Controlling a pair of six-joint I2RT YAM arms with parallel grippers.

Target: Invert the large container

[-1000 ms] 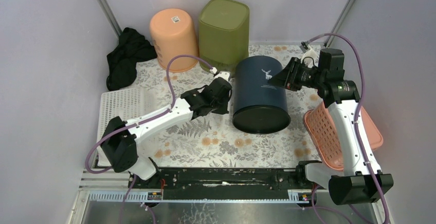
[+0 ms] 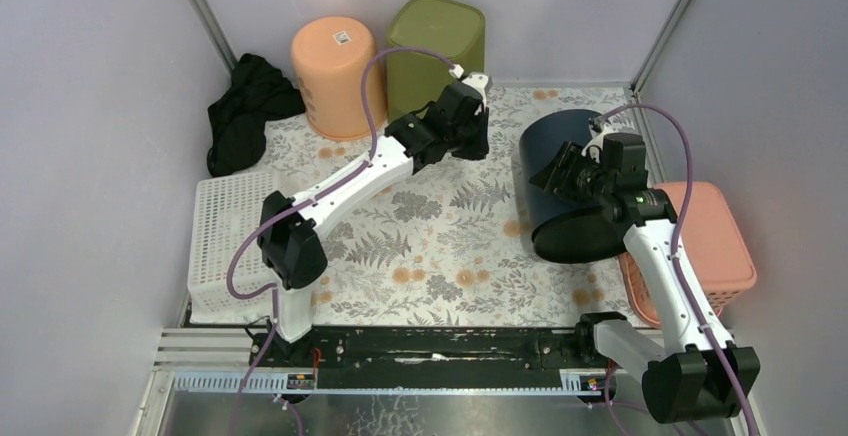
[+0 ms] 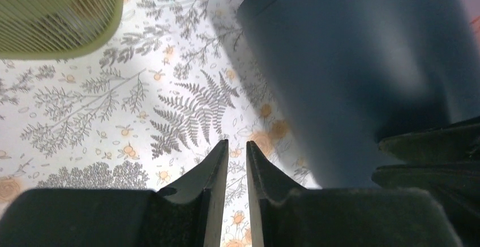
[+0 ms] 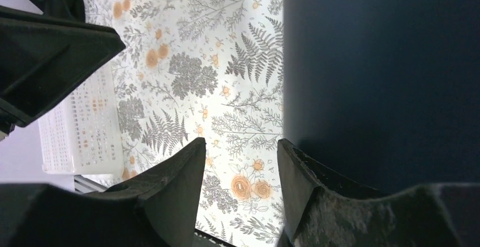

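The large dark navy container (image 2: 555, 151) lies on its side at the right of the table, its open mouth facing the front edge. Over its upper side sits my right gripper (image 2: 556, 184); in the right wrist view the gap between its fingers shows only tablecloth, and the container's wall (image 4: 385, 77) fills the right side. Well to the left of the container, near the green bin, hangs my left gripper (image 2: 470, 153), with a narrow gap and nothing between its fingers. The container's wall (image 3: 339, 71) spans the upper right of the left wrist view.
An orange basket (image 2: 705, 241) lies close against the container's right side. Behind stand a peach bin (image 2: 335, 71) and a green bin (image 2: 430, 41). A black cloth (image 2: 250, 116) and a white basket (image 2: 230, 246) occupy the left. The middle of the table is clear.
The container has rolled to the right, its logo turning out of sight, until close against the orange basket, which has shifted slightly right. My left gripper has moved right and toward the back.
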